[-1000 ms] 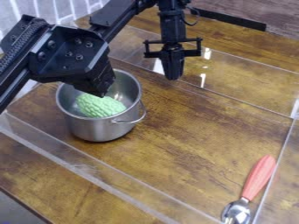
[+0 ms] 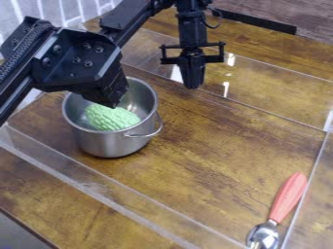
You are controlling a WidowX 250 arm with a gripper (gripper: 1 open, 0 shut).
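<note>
A steel pot (image 2: 120, 139) with a wire handle stands on the wooden table at the left, holding a pale green textured object (image 2: 112, 116). The dark body of my arm hangs over the back-left part of the pot, covering much of its rim, and my gripper is over the table at the back, right of the pot. Its fingertips are shut.
A spoon with a red handle (image 2: 287, 196) lies at the front right of the table (image 2: 208, 185). My black gripper (image 2: 193, 60) is at the back, pointing down with its fingers shut. The middle of the table is clear.
</note>
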